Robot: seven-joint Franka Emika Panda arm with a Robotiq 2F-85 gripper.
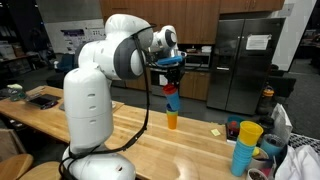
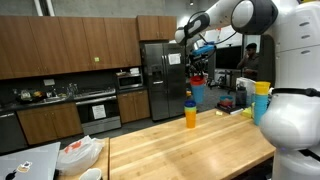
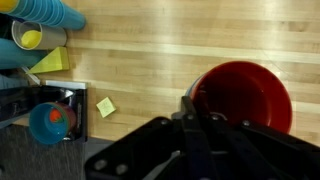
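A red cup point(image 1: 168, 89) is at my gripper point(image 1: 170, 82), with a blue cup point(image 1: 172, 102) directly under it and a yellow cup point(image 1: 172, 121) lower down. From the other side, the red cup point(image 2: 197, 80) again shows above the blue cup point(image 2: 198, 96), and the yellow cup point(image 2: 190, 120) stands on the table. The wrist view looks down into the red cup point(image 3: 250, 105); my gripper is shut on its left wall. The dark fingers overlap the rim and hide part of it. Whether the blue and yellow cups touch is unclear.
Right of the free tabletop point(image 1: 180, 158) stand stacks of yellow cups point(image 1: 249, 132) and blue cups point(image 1: 241, 157). A small yellow block point(image 3: 105, 107) lies alone on the wood. Beyond the table edge sits a blue container point(image 3: 48, 123).
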